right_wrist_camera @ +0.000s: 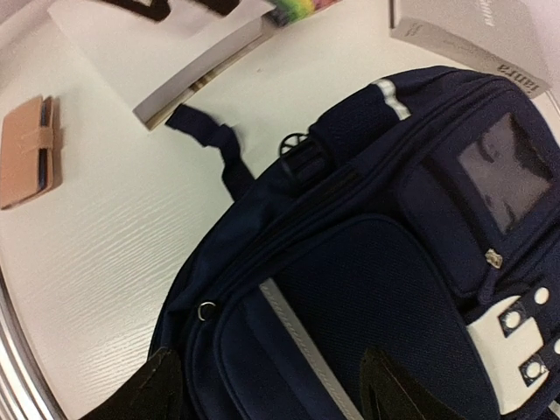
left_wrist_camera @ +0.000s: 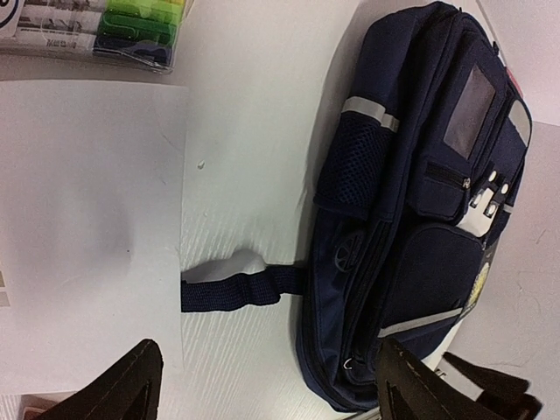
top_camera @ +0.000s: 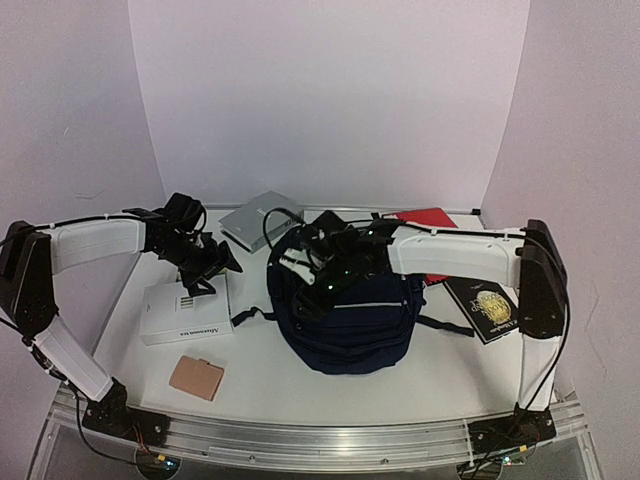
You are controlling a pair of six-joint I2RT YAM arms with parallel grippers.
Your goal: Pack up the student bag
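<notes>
A dark blue backpack [top_camera: 345,345] lies flat in the middle of the table, front side up, with its pockets and zips visible in the right wrist view. Over its left part hovers my right gripper [top_camera: 300,285], which stands open; in its wrist view the two fingers [right_wrist_camera: 159,389] are wide apart with only the bag below them. My left gripper [top_camera: 220,280] is above the white box [top_camera: 185,325], open and empty. The right fingers do not touch the bag cloth. A loose strap [left_wrist_camera: 236,291] reaches from the bag towards the white box.
Around the bag lie a grey box [top_camera: 262,220], a red folder [top_camera: 428,216], a black book [top_camera: 484,308] and a tan notebook [top_camera: 196,378]. A clear case with coloured contents [left_wrist_camera: 131,31] sits beyond the white box. The table's front strip is free except for the tan notebook at the left.
</notes>
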